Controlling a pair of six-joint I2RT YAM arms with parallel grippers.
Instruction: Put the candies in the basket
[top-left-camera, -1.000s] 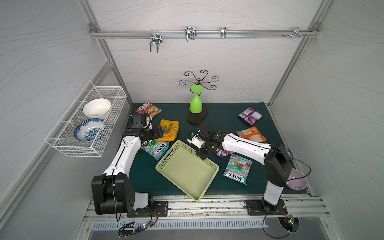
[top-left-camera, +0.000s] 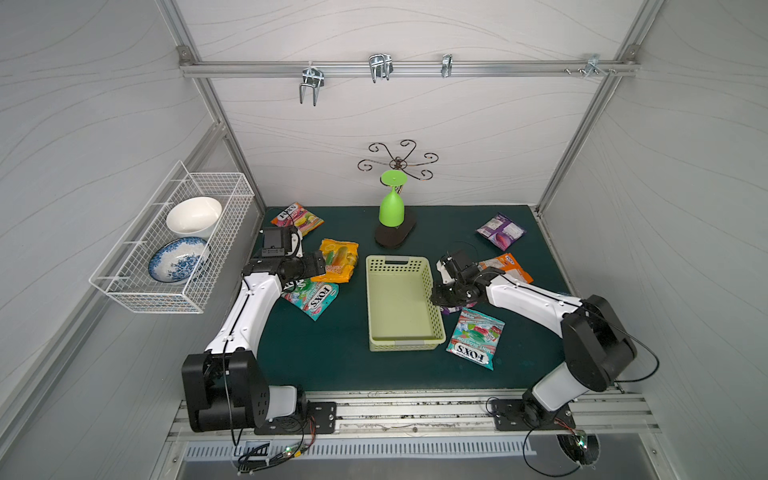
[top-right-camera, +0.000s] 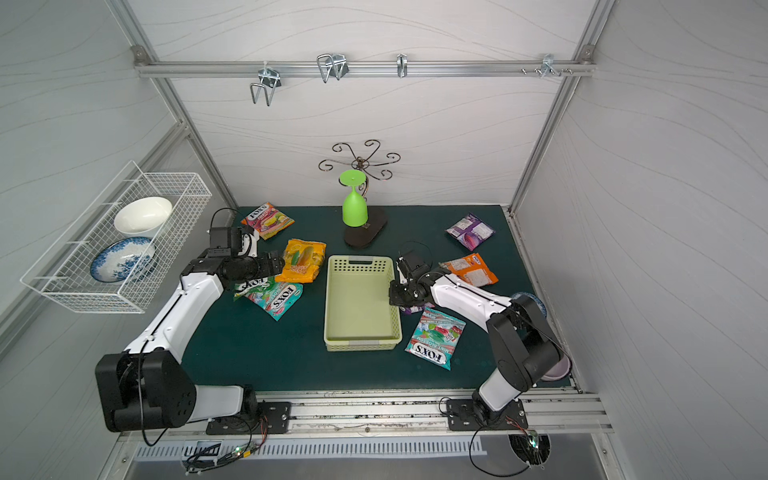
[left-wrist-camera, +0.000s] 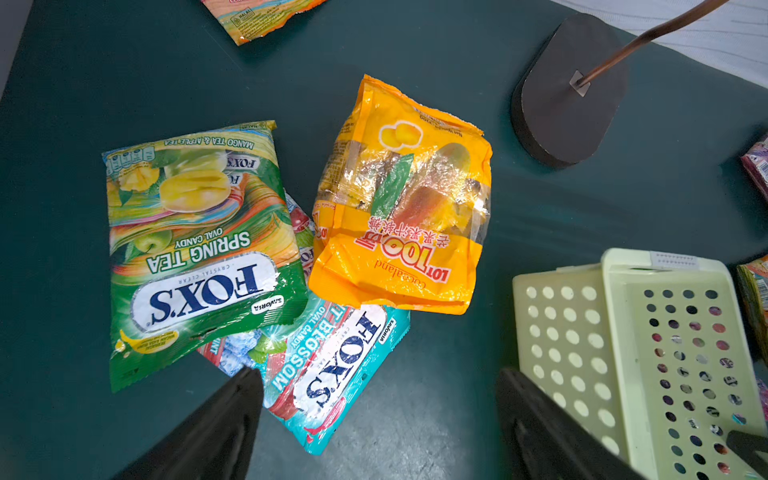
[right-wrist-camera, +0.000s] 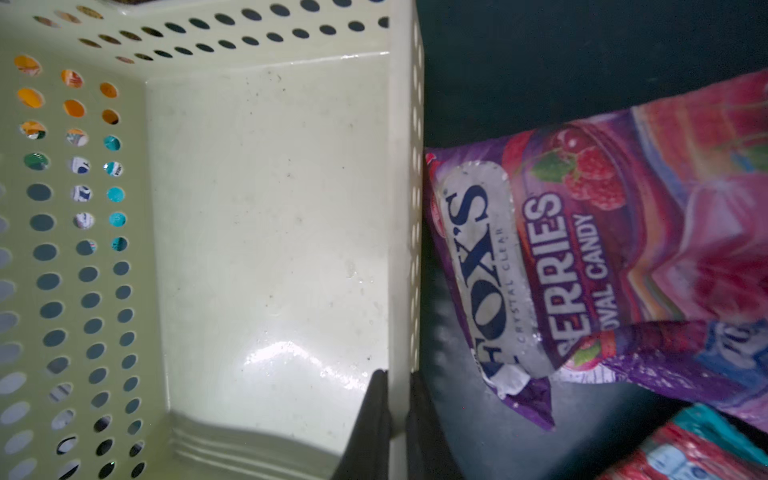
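Observation:
The empty pale green basket (top-left-camera: 397, 346) stands nearly square to the table's front edge. My right gripper is shut on its right wall. Right beside that wall lies the purple Berries candy bag (right-wrist-camera: 576, 248), partly under my right arm in the top views. A teal Fox's bag (top-left-camera: 477, 337) is nearer the front right. Over the left side, my left gripper is open with nothing between its fingers. Below it are the green Spring Tea bag (left-wrist-camera: 200, 240), a yellow mango bag (left-wrist-camera: 404, 200) and a teal Blossom bag (left-wrist-camera: 336, 372), which is partly covered.
A green goblet (top-left-camera: 392, 208) hangs upside down on a stand behind the basket. More bags lie farther off: orange (top-right-camera: 470, 270), purple (top-right-camera: 470, 232) and pink-yellow (top-right-camera: 267, 220). A wire rack (top-left-camera: 180, 264) with two bowls hangs at left. The table's front middle is clear.
The basket has turned from slanted to nearly straight and shifted right and back with my right gripper. Its wall now reaches the purple Berries bag. The left arm has barely moved.

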